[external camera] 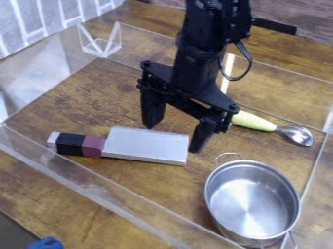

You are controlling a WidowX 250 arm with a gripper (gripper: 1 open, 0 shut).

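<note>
My black gripper [174,126] hangs over the middle of the wooden table, fingers spread open with nothing visible between them, above the back edge of a cleaver-like piece with a flat silver blade [146,146] and a dark maroon-and-black handle [76,144]. To its right a pale yellow-green item [252,124] lies with a metal spoon end [298,135], partly behind the gripper. A steel pot [252,199] stands at the front right.
Clear plastic walls [92,195] border the work area. The left and back-left table [97,97] is largely bare. A blue object [46,243] sits outside at the lower left corner.
</note>
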